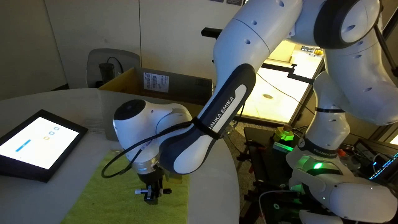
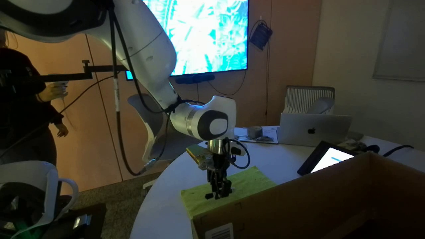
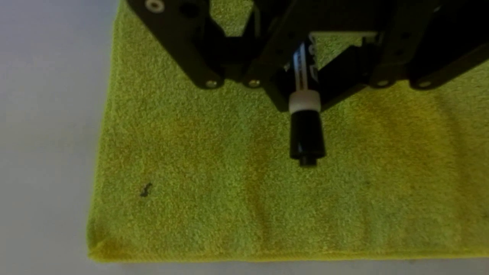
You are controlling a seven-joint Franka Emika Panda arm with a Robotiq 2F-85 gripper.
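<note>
A marker (image 3: 306, 130) with a black cap, a white band and a dark printed label is pinched in my gripper, its capped end sticking out past the fingers. In exterior view 1 the marker (image 1: 140, 191) lies roughly level across the gripper (image 1: 150, 196), one pale end to the left and a dark end to the right. Exterior view 2 has the gripper (image 2: 219, 193) pointing down over the yellow-green towel (image 2: 249, 187), seemingly a little above it. Under the marker the towel (image 3: 192, 174) is bare apart from a small dark mark.
An open cardboard box (image 1: 123, 108) stands on the round table behind the towel. A tablet (image 1: 41, 142) with a lit screen is at the left. A laptop (image 2: 310, 129) sits on the table's far side. Table surface (image 1: 212, 186) right of the towel is clear.
</note>
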